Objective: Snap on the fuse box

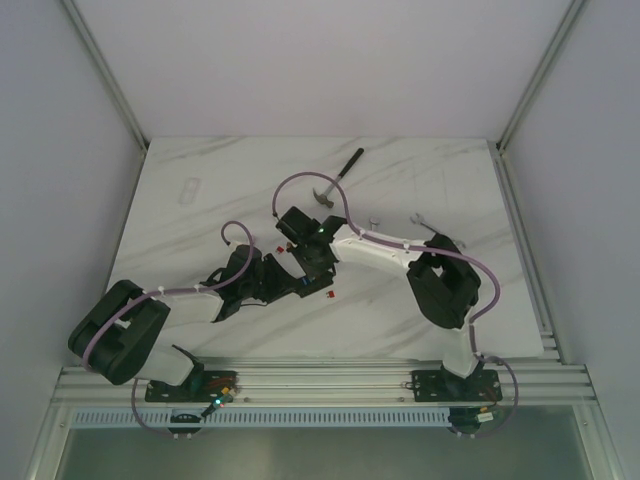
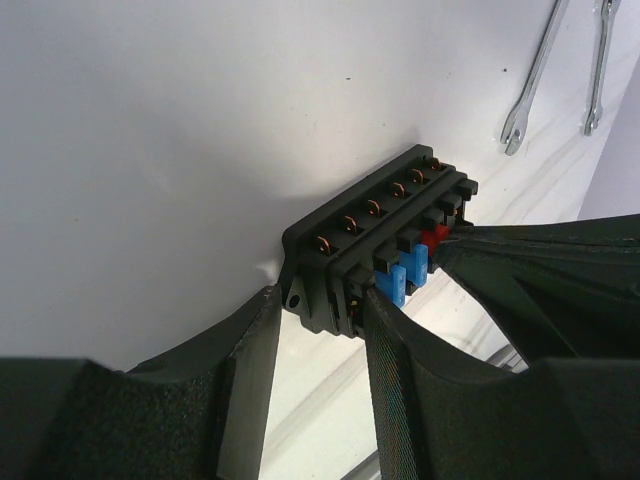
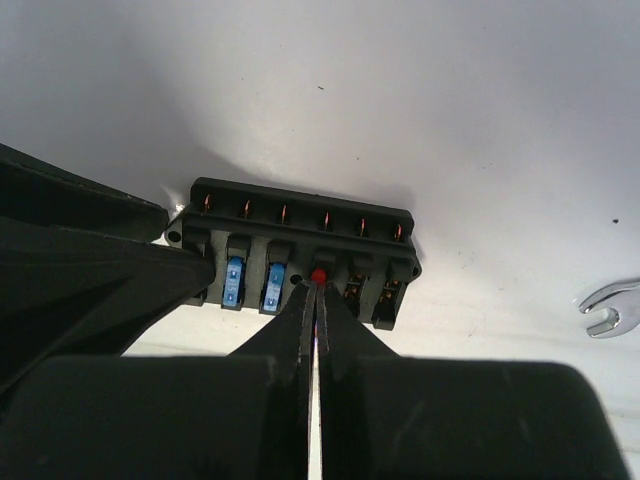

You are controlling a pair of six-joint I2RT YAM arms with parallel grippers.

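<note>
The black fuse box [image 1: 314,286] lies on the marble table, with blue fuses [image 3: 234,280] and a red piece [image 3: 319,276] in its slots. My left gripper is at the box's end, its fingertips against that end on either side of a corner part; whether it grips cannot be told. My right gripper is shut, its tips at the red piece, nothing else visible between its fingers.
A hammer [image 1: 340,175] lies behind the arms, wrenches [image 1: 427,225] to the right. Small red pieces [image 1: 330,295] lie near the box. The table's left and front areas are mostly clear.
</note>
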